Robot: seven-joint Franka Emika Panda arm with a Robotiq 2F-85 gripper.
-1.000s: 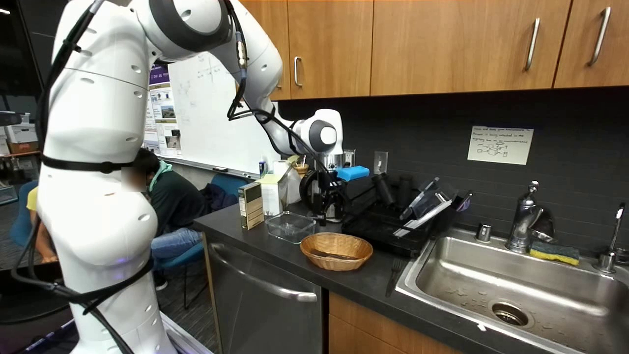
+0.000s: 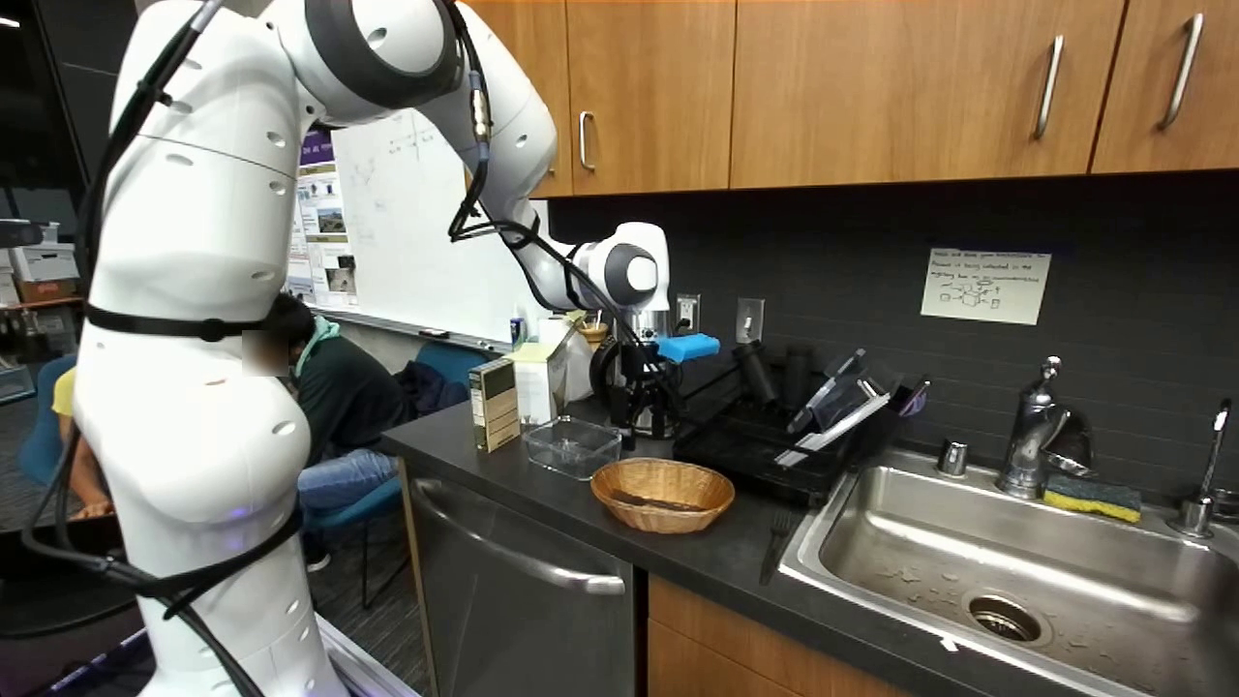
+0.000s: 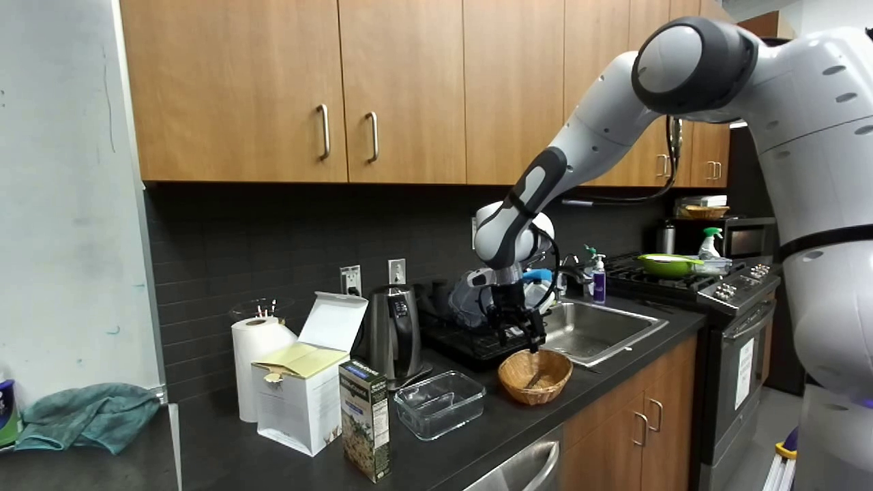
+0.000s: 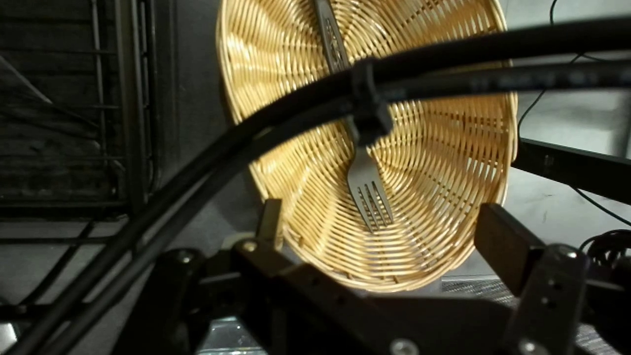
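A tan wicker basket (image 2: 663,496) stands on the dark counter, left of the sink. Inside it lies a metal fork (image 4: 368,189), its tines and handle visible in the wrist view with black cables crossing over the middle. Above the basket, my gripper is open, one finger to each side of the basket's near end as seen from the wrist, and nothing shows between the fingers. In exterior view 2 the gripper (image 3: 533,337) hangs over the basket's back side. Another fork (image 2: 775,544) rests on the counter between basket and sink.
A glass container (image 3: 439,402) sits beside the basket, with a food box (image 3: 365,419) and a kettle (image 3: 394,334) close by. The black dish rack (image 2: 755,443) is behind the basket. To the right is the steel sink (image 2: 929,569).
My arm's wrist has come down slightly and shifted a little left in exterior view 1. The basket and the forks have not moved.
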